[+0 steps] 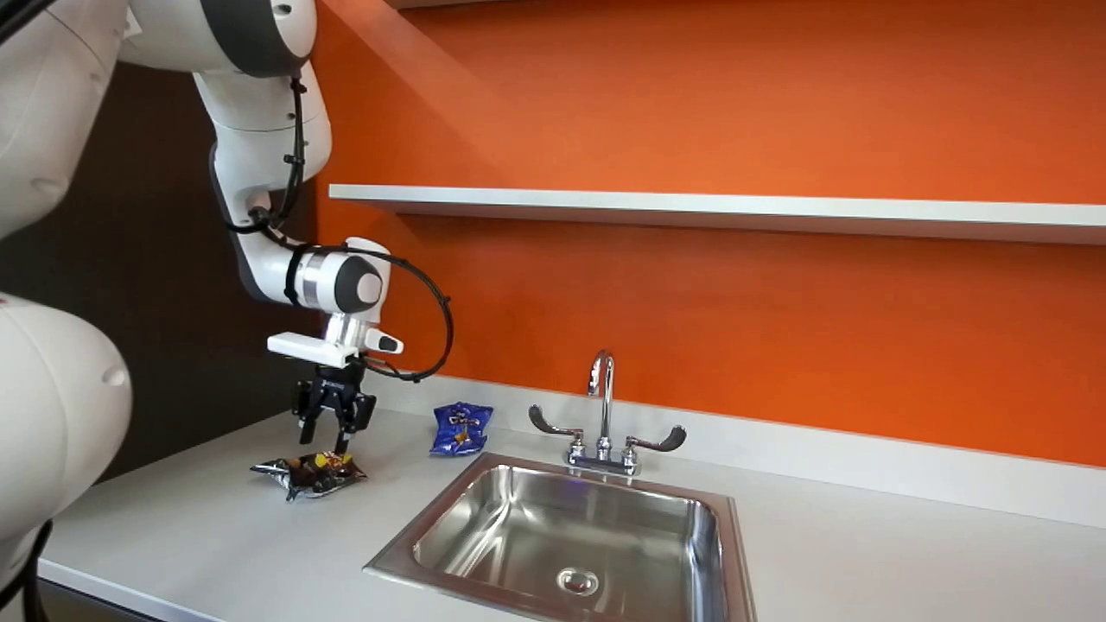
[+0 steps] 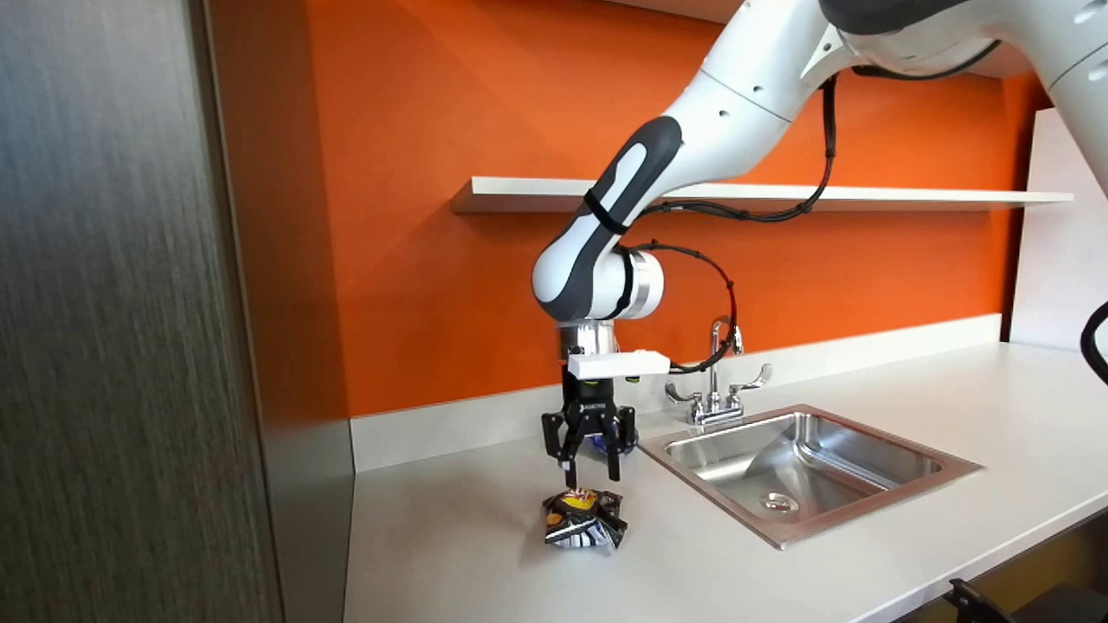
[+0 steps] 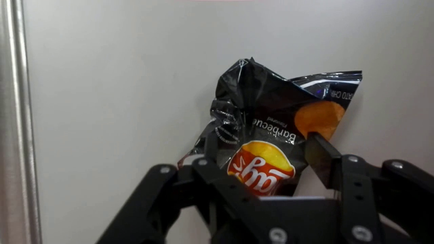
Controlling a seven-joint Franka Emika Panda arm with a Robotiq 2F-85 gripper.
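Note:
On the counter in the left part of exterior view 1 lies a black Lay's Barbecue chip bag, crumpled, its logo facing up in the wrist view. My gripper is just above the bag with its fingers pointing down and spread apart. Exterior view 2 shows the same: the gripper open over the bag, nothing held. A blue snack bag rests by the back wall, left of the faucet; from exterior view 2 it is mostly hidden behind the gripper.
A steel sink is set into the counter to the right, with a chrome faucet and two handles behind it. Above runs a white shelf. A dark panel bounds the left side. Bare counter lies in front of the black bag.

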